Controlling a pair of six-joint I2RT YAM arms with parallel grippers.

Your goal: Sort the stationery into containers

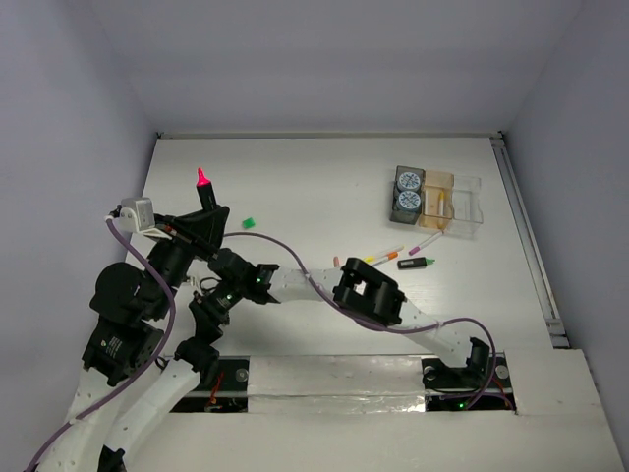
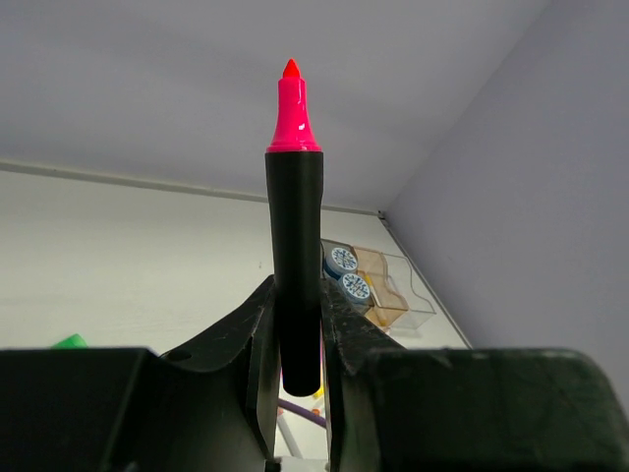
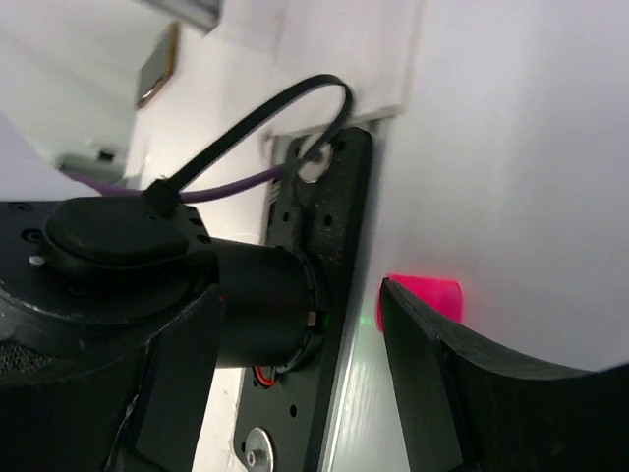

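Note:
My left gripper is shut on an uncapped black marker [image 2: 295,206] with a pink tip, held upright with the tip up. In the top view that gripper [image 1: 214,224] is over the left side of the table. Close by, lower in that view, is my right arm's gripper. The right wrist view shows this gripper open, and a pink cap [image 3: 437,295] lies on the table by its right finger, partly covered by it. A green cap [image 1: 248,223] rests right of the left gripper. Another black marker [image 1: 413,264], green-tipped, lies to the right.
A clear divided organizer [image 1: 470,206] stands at the back right with two round-topped blue items [image 1: 409,201] at its left. Several thin pens, among them an orange pen [image 1: 385,259] and a magenta pen [image 1: 425,243], lie in front. The back middle is clear.

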